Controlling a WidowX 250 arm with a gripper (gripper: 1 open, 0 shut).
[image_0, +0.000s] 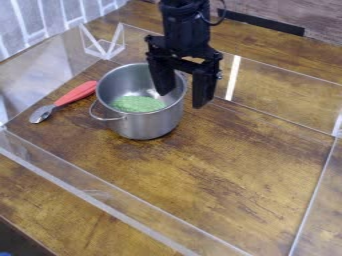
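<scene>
A steel pot (134, 121) with side handles stands on the wooden table, with a green item (138, 104) lying inside it. Over the pot's right rear rim is my black gripper (183, 82), open, its two fingers spread to either side. Whether it touches the rim cannot be told from this view.
A spoon with a red handle (76, 93) lies left of the pot. A clear-walled enclosure surrounds the work area, with a small white rack at the back left. The table (247, 170) is bare to the right and in front.
</scene>
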